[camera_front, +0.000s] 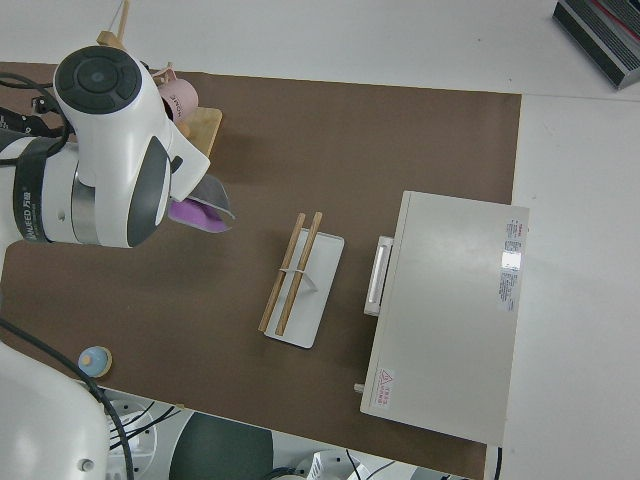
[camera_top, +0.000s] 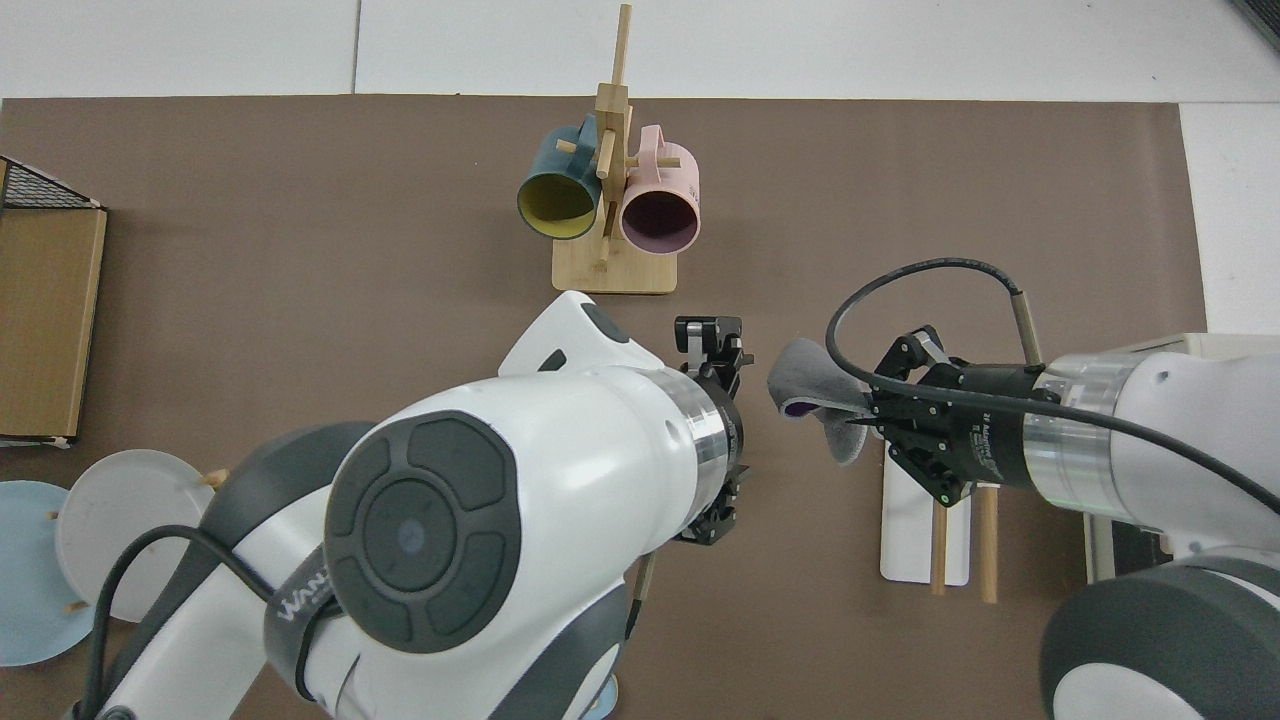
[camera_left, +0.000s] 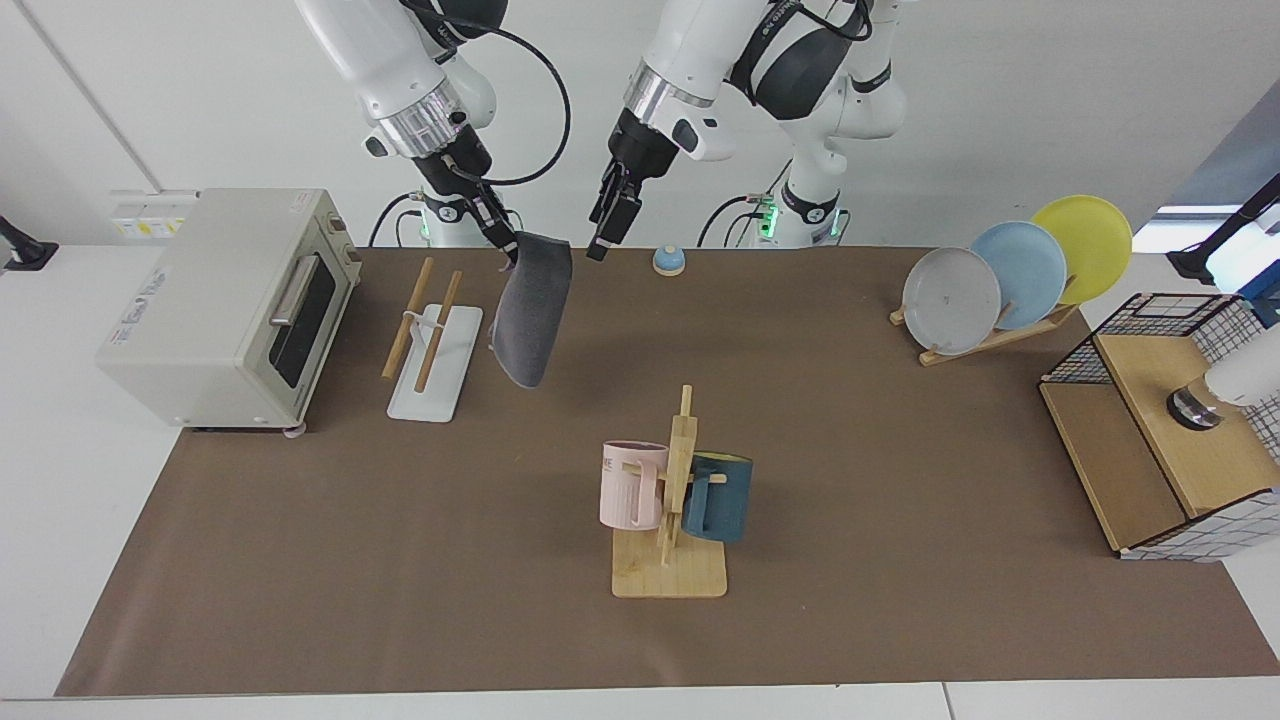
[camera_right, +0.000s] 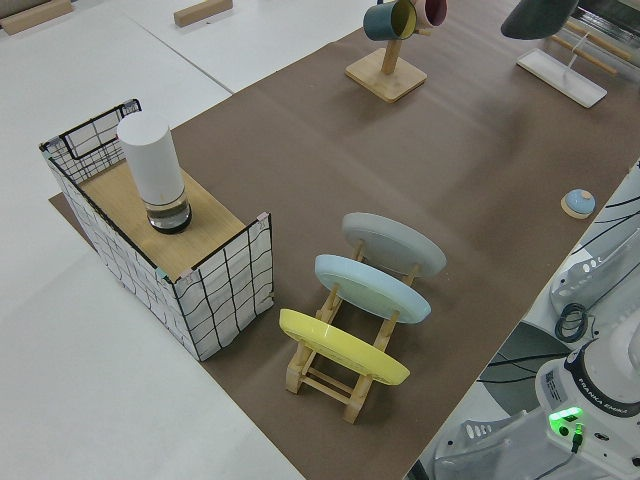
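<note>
A soft grey mitt with a purple lining (camera_left: 534, 306) hangs from my right gripper (camera_left: 504, 234), which is shut on it; in the top view it is just right of centre (camera_top: 816, 386). My left gripper (camera_left: 603, 236) is beside it, apart from the mitt and pointing down; whether its fingers are open or shut is hard to see. A white holder with two wooden bars (camera_left: 422, 390) lies below and beside the mitt.
The mug tree with pink and teal mugs (camera_left: 668, 570) stands mid-table. A plate rack with plates (camera_left: 948, 300), a wire shelf (camera_left: 1110, 456) and a white oven (camera_left: 204, 312) occupy the sides. A small blue round object (camera_left: 668, 262) sits at the table edge.
</note>
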